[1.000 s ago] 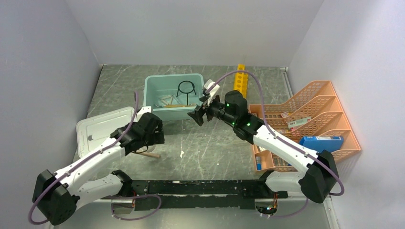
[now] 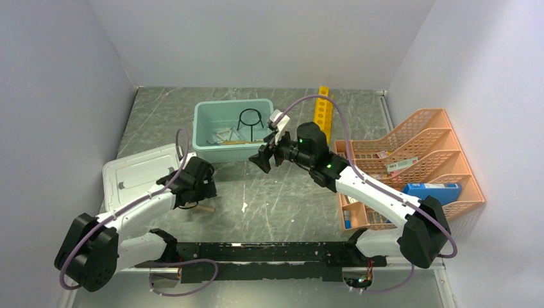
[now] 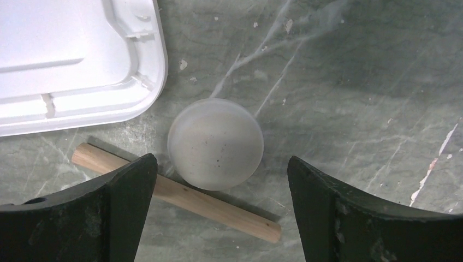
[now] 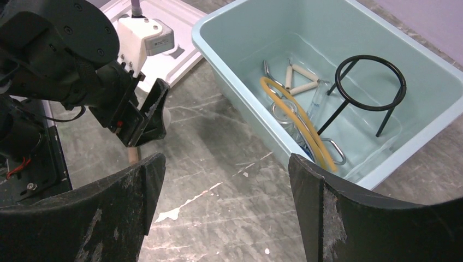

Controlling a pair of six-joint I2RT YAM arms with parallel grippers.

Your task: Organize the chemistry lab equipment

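Between the open fingers of my left gripper in the left wrist view is a round translucent grey disc-like piece (image 3: 215,143), resting over a wooden rod (image 3: 218,212), near a white tray (image 3: 60,65). My right gripper hangs open with nothing held, by the mint bin (image 2: 234,108). The bin holds a black ring stand (image 4: 371,104), yellow tubing (image 4: 314,134), metal pieces and small cylinders.
An orange divided organizer (image 2: 436,138) with a blue box (image 2: 431,191) and small items fills the right side. A yellow rack (image 2: 323,112) stands at the back. The middle front of the table is clear.
My left arm has moved down and slightly left, over the rod. My right arm has shifted very slightly. Nothing has been taken hold of.
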